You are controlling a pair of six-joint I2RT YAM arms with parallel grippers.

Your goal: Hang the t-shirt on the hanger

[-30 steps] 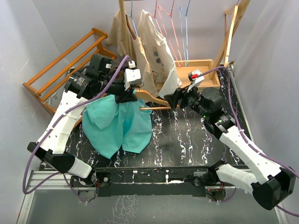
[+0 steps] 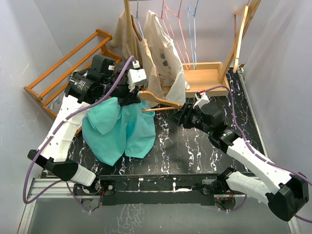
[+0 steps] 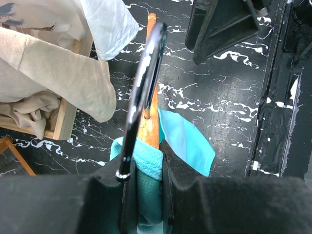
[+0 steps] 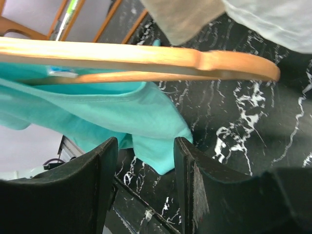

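My left gripper is shut on the wooden hanger along with a bunch of turquoise T-shirt; in the left wrist view the cloth wraps the hanger between the fingers, under the metal hook. The shirt hangs down below, partly around the hanger's bar. The hanger's free end reaches rightward toward my right gripper, which stands apart from it, open, with nothing between its fingers; in the right wrist view the hanger lies above those fingertips.
Beige shirts hang on a wooden rack at the back, with empty pink and blue hangers beside them. A wooden box stands behind. An orange slatted rack leans at the left. The dark table is clear at the front right.
My right gripper has moved down, toward the front, away from the hanger's free end. The left gripper and shirt have shifted slightly left since about a second ago.
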